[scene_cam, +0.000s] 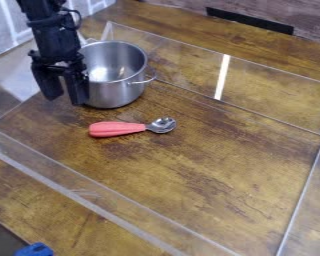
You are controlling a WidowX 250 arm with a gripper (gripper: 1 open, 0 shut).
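My black gripper (59,84) is at the left, low beside the left wall of a steel pot (116,85) with wire side handles, its fingers open and pointing down. Part of the pot's left side is hidden behind it. In front of the pot lies a spoon with a red handle (116,129) and a metal bowl end (162,125), pointing right.
The wooden table (223,165) is mostly clear to the right and front. Clear panels border the workspace. A blue object (33,249) sits at the bottom left, and a white strip (223,76) lies at the back.
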